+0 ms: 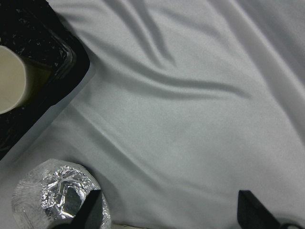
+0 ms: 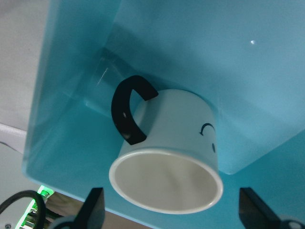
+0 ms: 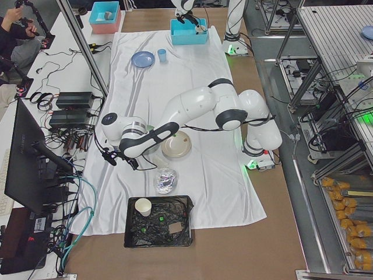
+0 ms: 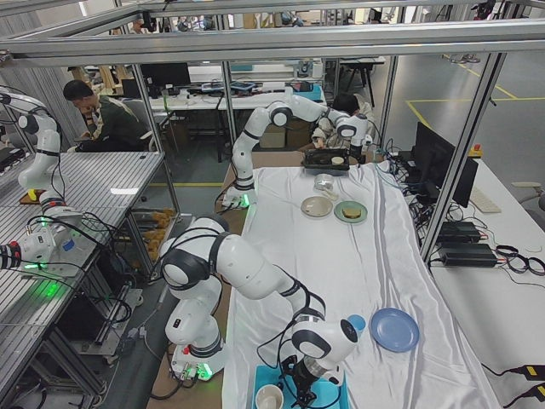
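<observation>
My left gripper [image 3: 120,163] hangs open over the white cloth, empty, above and beside the foil bowl [image 1: 62,193] and the black tray [image 3: 157,236] holding a cream cup [image 3: 143,206]. My right gripper is open at the blue bin [image 2: 248,86], over a white mug [image 2: 176,124] with a black handle standing upright inside it; nothing shows between its fingers.
A beige plate [image 3: 176,146] and a green plate with a yellow item [image 4: 351,213] lie mid-table. A blue plate [image 4: 394,329] and blue cup [image 3: 162,55] stand near the bin. Much cloth is clear.
</observation>
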